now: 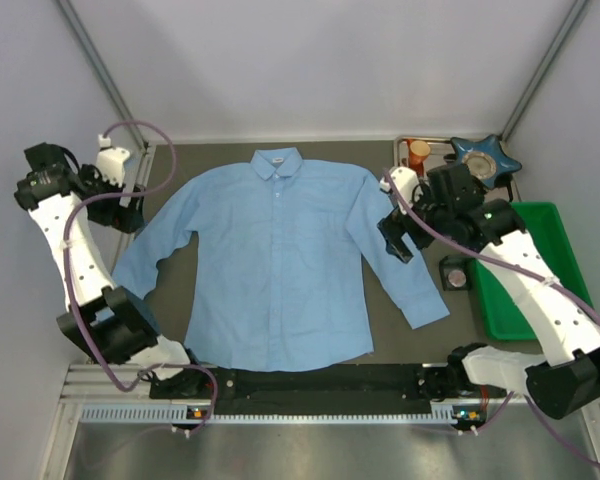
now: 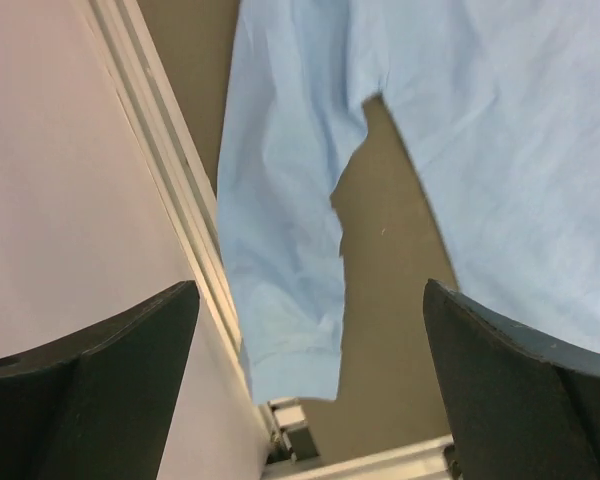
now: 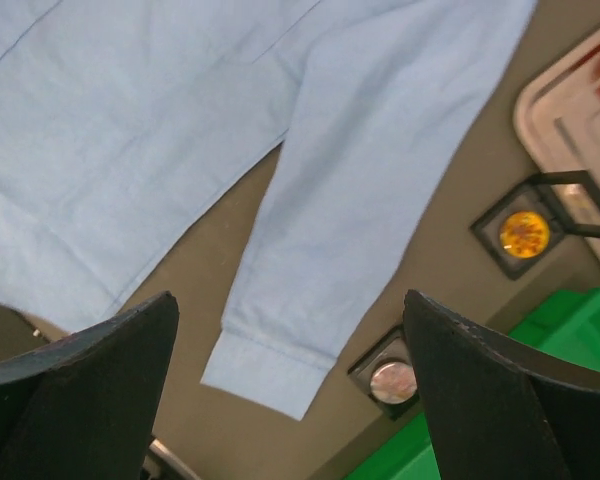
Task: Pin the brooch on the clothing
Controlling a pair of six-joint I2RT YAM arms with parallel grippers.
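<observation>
A light blue shirt (image 1: pixel 275 260) lies spread flat on the dark table, collar at the back, sleeves out to both sides. My left gripper (image 1: pixel 130 210) is raised at the far left; in its wrist view the open fingers (image 2: pixel 90 390) hang over the left sleeve (image 2: pixel 280 230) with nothing between them. My right gripper (image 1: pixel 400 240) stands open above the right sleeve (image 3: pixel 330 200), also empty between its fingers. I cannot pick out a brooch with certainty.
On the right are a metal tray (image 1: pixel 412 180) with an orange cup (image 1: pixel 418 152), a blue star-shaped dish (image 1: pixel 495 160), small square holders (image 1: pixel 455 275) and a green bin (image 1: pixel 545 230). Walls border the table left and right.
</observation>
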